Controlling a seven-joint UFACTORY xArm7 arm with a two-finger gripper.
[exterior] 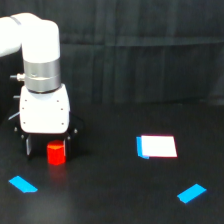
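Note:
A small red block (56, 153) stands at the left of the dark table, directly below the white hand of my arm. My gripper (50, 150) is down at the block, with its dark fingers reaching to about the block's height. Against the black background the fingers hardly show. I cannot tell whether they touch the block or stand apart from it.
A white square with a red edge (159, 146) lies at the right, beside a blue strip (140, 147). Blue marks lie at the front left (22, 184) and front right (191, 193). Dark, clear table lies between them, with a black curtain (140, 50) behind.

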